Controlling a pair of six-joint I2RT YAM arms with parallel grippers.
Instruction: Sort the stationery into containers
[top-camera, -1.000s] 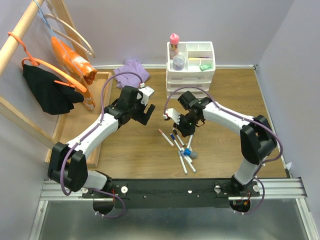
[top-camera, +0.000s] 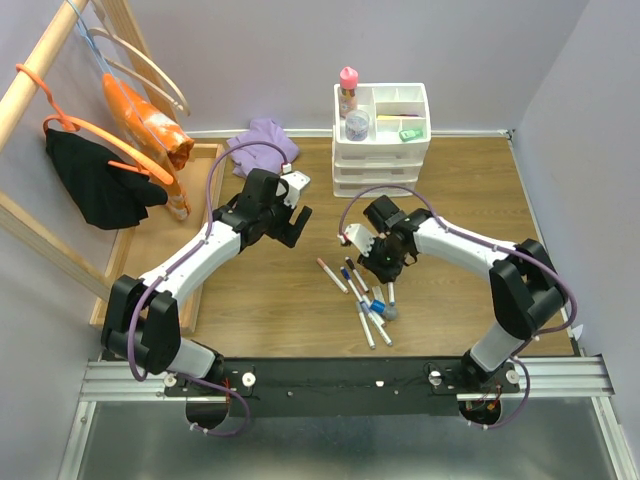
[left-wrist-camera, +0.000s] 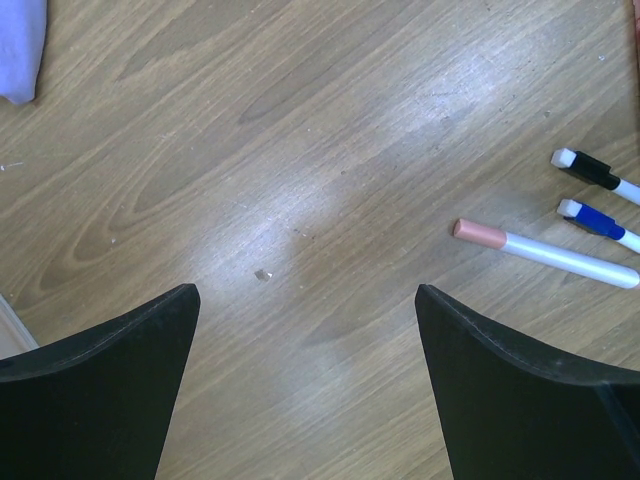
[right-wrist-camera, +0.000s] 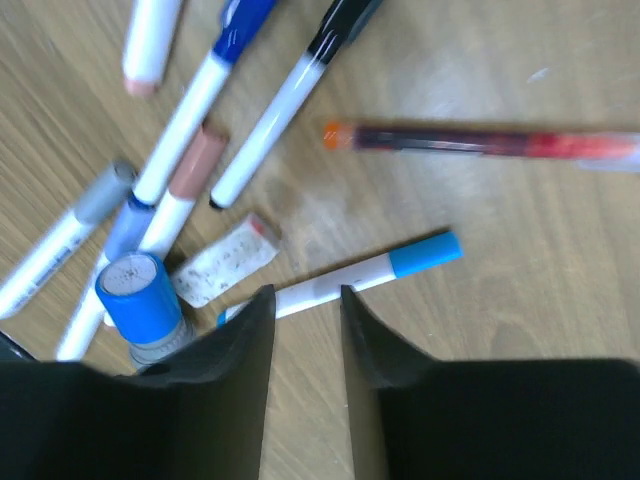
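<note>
Several markers lie in a loose group mid-table, among them a pink-capped marker (left-wrist-camera: 550, 255), a blue-capped marker (right-wrist-camera: 200, 100) and a black-capped marker (right-wrist-camera: 285, 110). A blue cylinder (right-wrist-camera: 140, 300) and a white eraser-like block (right-wrist-camera: 226, 262) rest among them. My right gripper is low over the group, its fingers part open. Beyond its fingertips (right-wrist-camera: 263, 305) a white marker with a light-blue cap (right-wrist-camera: 340, 284) crosses the gap; whether they touch it cannot be told. My left gripper stands open and empty over bare wood, left of the markers.
A white drawer unit (top-camera: 375, 180) with an open compartmented top stands at the back, holding a pink-topped bottle (top-camera: 348, 90). A red pen (right-wrist-camera: 480, 142) lies apart. Purple cloth (top-camera: 262, 145) is back left. A wooden rack (top-camera: 40, 240) borders the left side.
My right gripper has shifted towards the front and slightly right, over the markers. The left arm is nearly still.
</note>
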